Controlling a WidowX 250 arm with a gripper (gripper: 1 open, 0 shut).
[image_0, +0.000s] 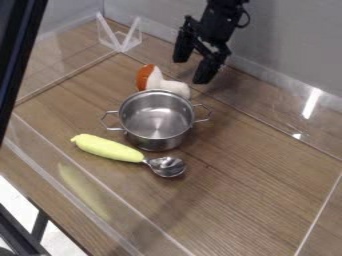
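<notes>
My black gripper (199, 62) hangs at the top centre, open, its fingers above the wooden surface behind a white and orange object (167, 86). That object lies just behind a steel pot (156, 122) with two handles. In front of the pot are a yellow corn-like item (104, 148) and a metal ladle or spoon (166, 166).
A clear plastic V-shaped stand (119, 36) stands at the back left. A pale wall (294, 40) runs along the back. The wooden surface (261, 175) to the right of the pot is clear.
</notes>
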